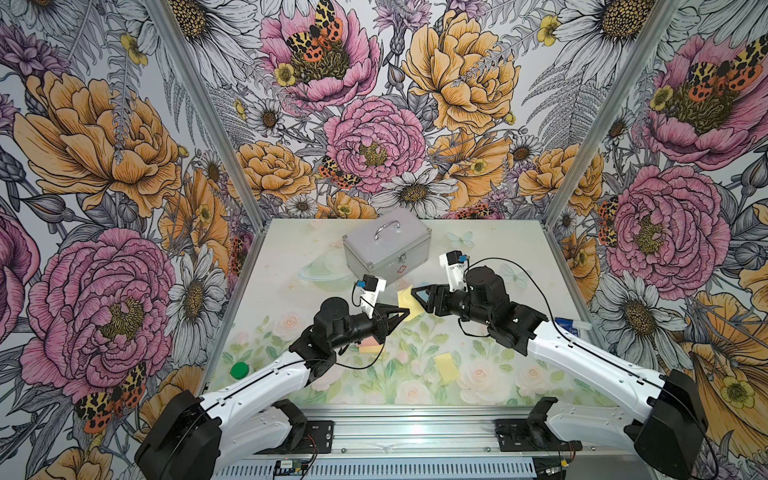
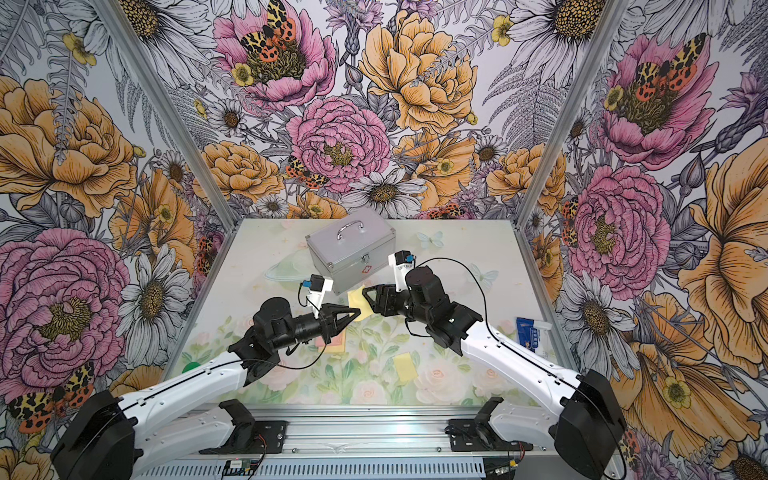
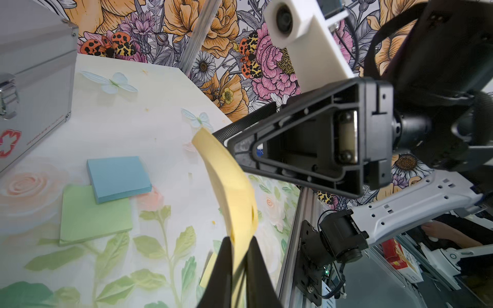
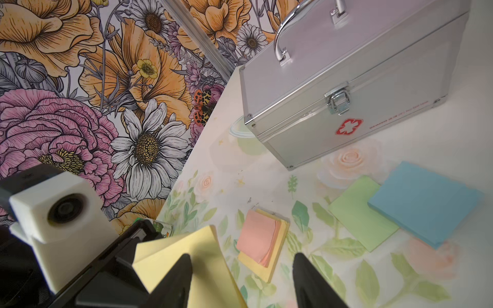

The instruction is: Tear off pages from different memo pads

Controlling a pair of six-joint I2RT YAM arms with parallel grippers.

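Note:
My left gripper [image 1: 397, 314] is shut on a yellow memo pad [image 3: 226, 190], held upright above the table; in the left wrist view it is seen edge-on. Facing it, my right gripper has its fingers apart, one finger by the yellow pad [image 4: 185, 267]; whether it touches is unclear. On the table lie a blue pad [image 4: 423, 200] overlapping a green pad [image 4: 362, 215], a pink pad [image 4: 256, 236] on a yellow-orange one, and another yellow pad [image 1: 446, 368] near the front.
A silver first-aid case [image 1: 386, 246] stands at the back middle. A blue-and-white item [image 2: 528, 334] lies at the right edge, a green round object [image 1: 239, 370] at the left. The front left of the table is mostly clear.

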